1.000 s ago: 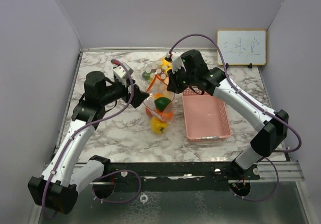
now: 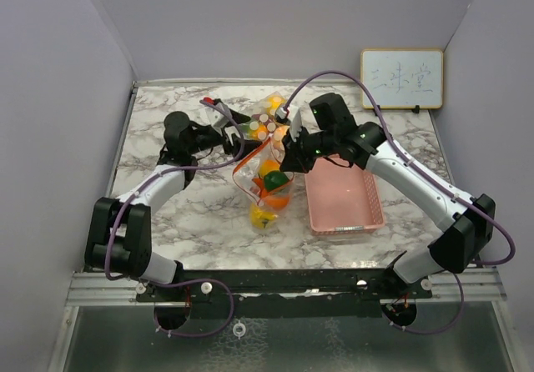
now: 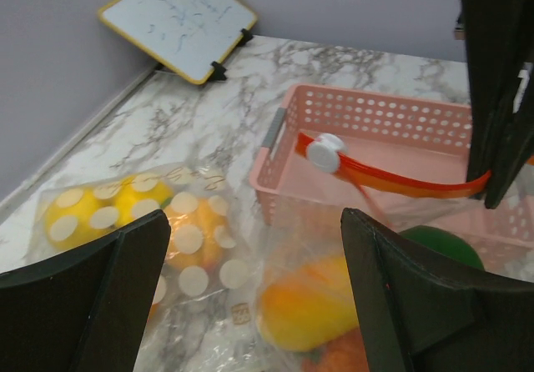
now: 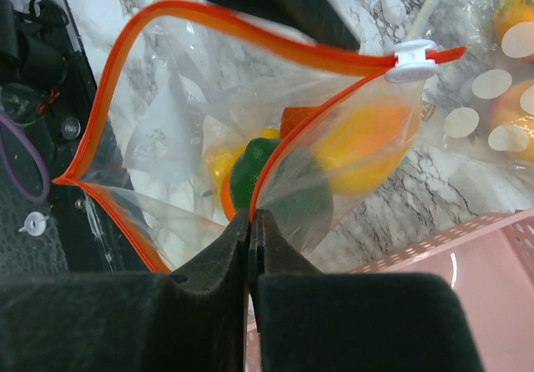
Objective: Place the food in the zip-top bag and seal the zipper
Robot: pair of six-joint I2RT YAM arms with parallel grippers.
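A zip bag (image 2: 271, 184) with orange zipper holds yellow, orange and green toy food. Its white slider (image 4: 410, 59) sits near one end of the zipper. My right gripper is shut, pinching the bag's rim. My left gripper (image 2: 238, 134) stands part open just left of the bag's upper end, near the slider; in the left wrist view its black fingers (image 3: 83, 305) frame the bag, with nothing visibly between them. A yellow piece (image 2: 262, 218) shows at the bag's lower end.
Another bag of colourful food (image 3: 133, 209) lies behind. A pink basket (image 2: 342, 205) stands to the right, a whiteboard (image 2: 400, 78) at the back right. The left side of the table is clear.
My left gripper has moved right and toward the back, now close over the bag's upper end. The right gripper has shifted slightly toward the front with the bag rim.
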